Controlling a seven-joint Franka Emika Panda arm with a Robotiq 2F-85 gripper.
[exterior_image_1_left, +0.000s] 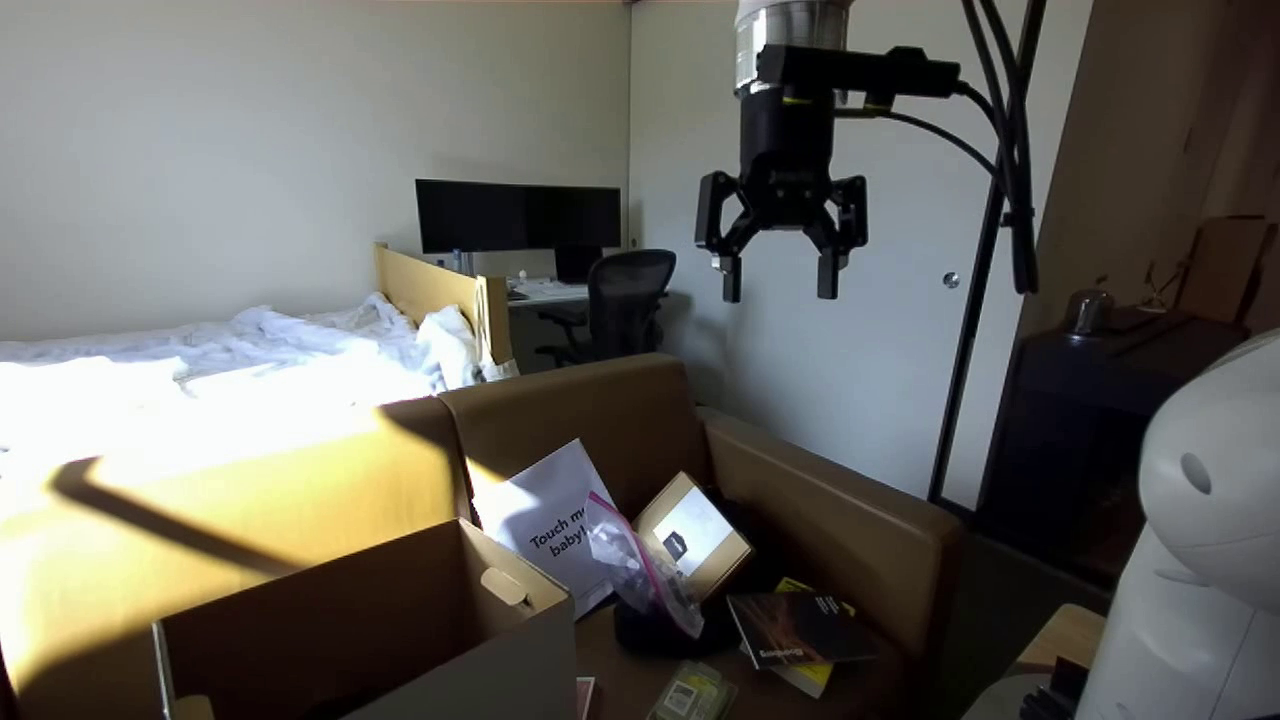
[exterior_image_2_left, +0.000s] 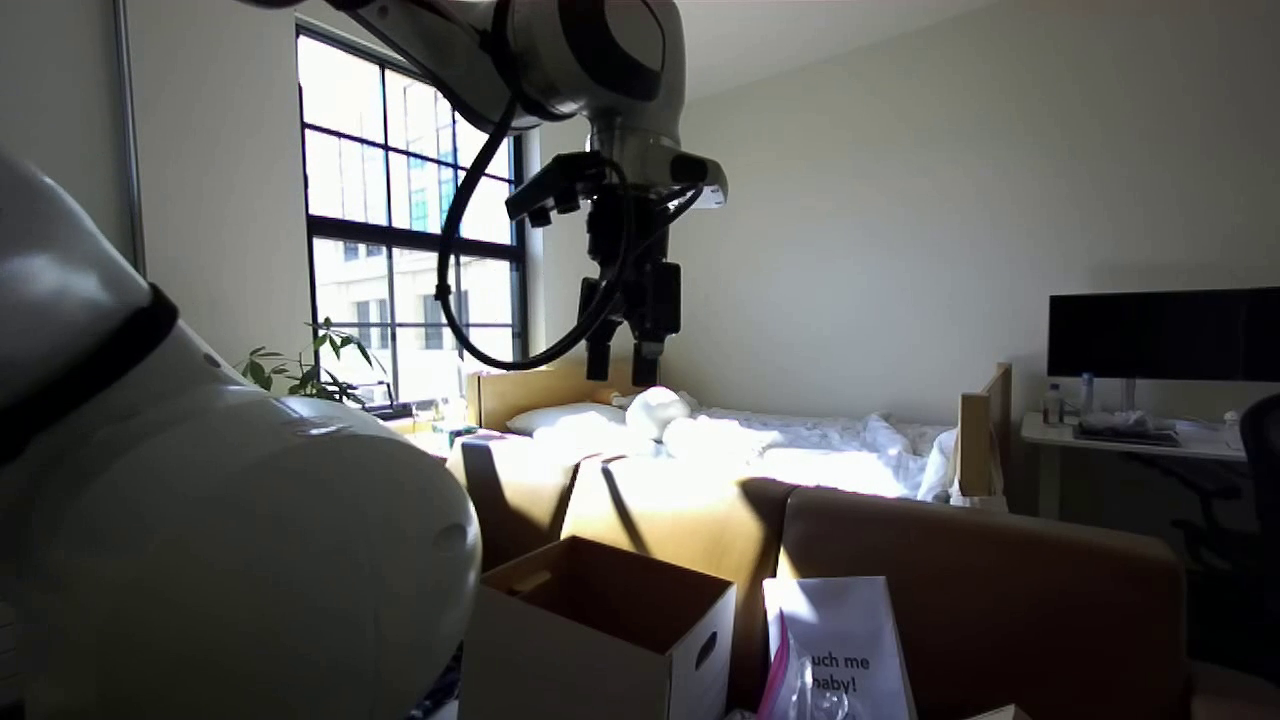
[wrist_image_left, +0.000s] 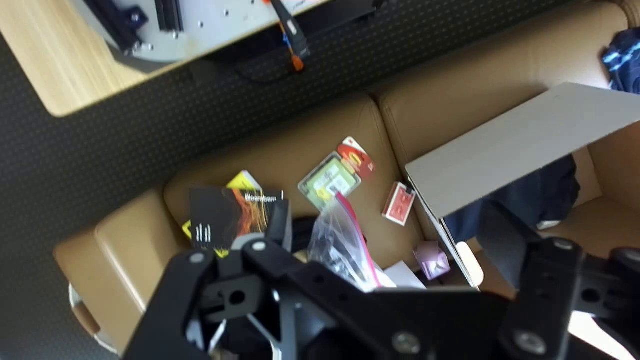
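Note:
My gripper (exterior_image_1_left: 782, 288) hangs high in the air above the brown couch, its fingers spread apart with nothing between them. In the second exterior view the gripper (exterior_image_2_left: 623, 372) shows from the side, in front of the window and bed. Below, the couch seat carries a clear plastic bag with a pink zip (wrist_image_left: 342, 243), a dark booklet (wrist_image_left: 219, 219) lying over something yellow, a green package (wrist_image_left: 330, 180) and a red card box (wrist_image_left: 399, 203). Leaning on the backrest is a white sheet reading "Touch me baby!" (exterior_image_1_left: 552, 522), with a small open box (exterior_image_1_left: 693, 534) beside it.
A large cardboard box (exterior_image_1_left: 516, 654) stands open on the couch, dark cloth (wrist_image_left: 516, 198) inside. The couch arm (exterior_image_1_left: 828, 486) rises at the right. A wooden table edge (wrist_image_left: 54, 66) lies across the dark floor from the couch. Around the raised gripper the air is clear.

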